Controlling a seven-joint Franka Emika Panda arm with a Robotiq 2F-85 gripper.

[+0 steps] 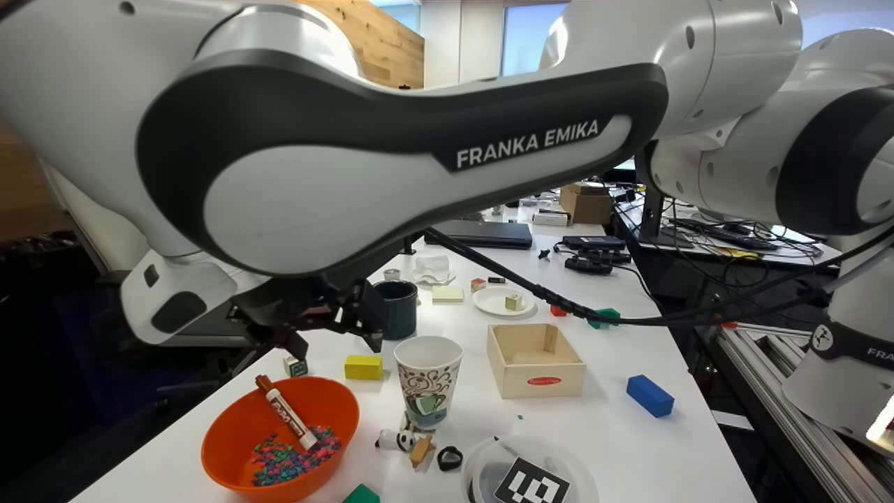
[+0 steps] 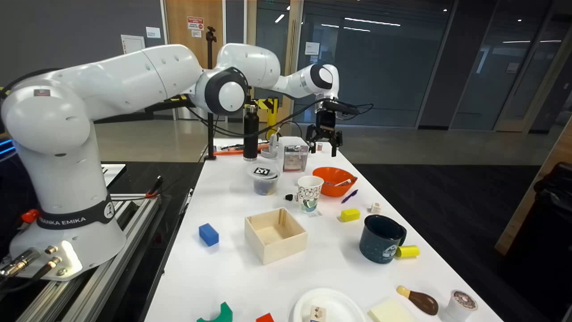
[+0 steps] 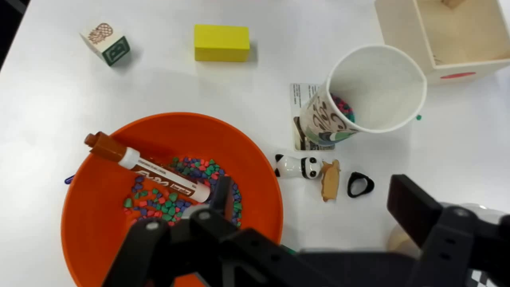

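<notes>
My gripper is open with nothing between its fingers. It hangs above the table, the left finger (image 3: 222, 197) over the orange bowl and the right one over the tabletop. In the orange bowl (image 3: 258, 177) lie small coloured pieces (image 3: 167, 205) and a brown marker (image 3: 165, 177), whose capped end rests over the rim. A patterned paper cup (image 3: 330, 119) stands upright beside the bowl; similar pieces show at its bottom. Exterior view 2 has the gripper (image 2: 324, 149) raised near the far end of the table, well above the surface.
Near the cup lie a panda figure (image 3: 296, 167), a tan figure (image 3: 330, 181) and a black ring (image 3: 359, 184). A yellow block (image 3: 222, 44), letter cube (image 3: 106, 43), wooden box (image 1: 536, 369), blue block (image 1: 649, 395) and dark mug (image 2: 379, 244) stand around; a lidded tub (image 2: 264, 185) sits nearby.
</notes>
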